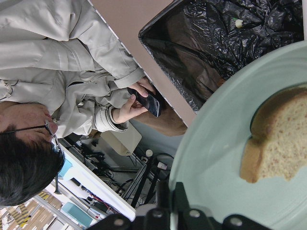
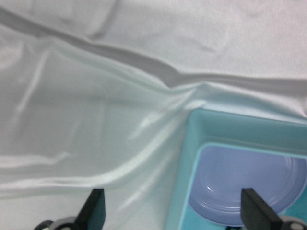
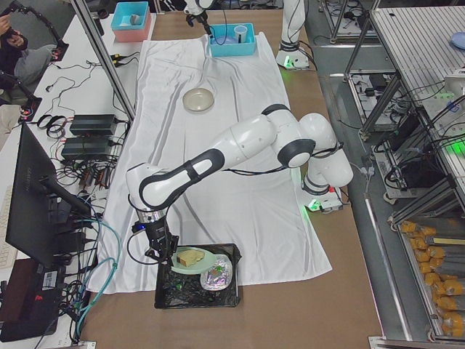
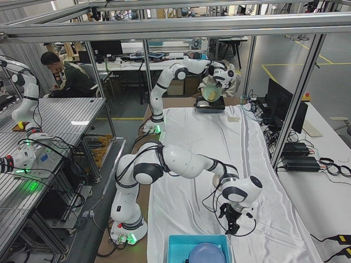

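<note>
A pale green plate [image 1: 211, 143] with a slice of bread [image 1: 276, 139] is held at its rim by my left gripper [image 3: 163, 247], shut on it over a black bag-lined bin [image 3: 196, 297]; a foil-covered round item [image 3: 216, 275] lies in that bin. In the camera right view the plate [image 4: 211, 90] looks tilted. My right gripper is open and empty, above the white cloth beside a blue bin [image 2: 189, 139] holding a blue plate [image 2: 240, 177].
A beige plate [image 3: 197, 99] lies on the white cloth [image 3: 211, 145], whose middle is mostly clear. A seated person [image 1: 57, 91] with a phone is just beyond the black bin. Monitors and cables line one side.
</note>
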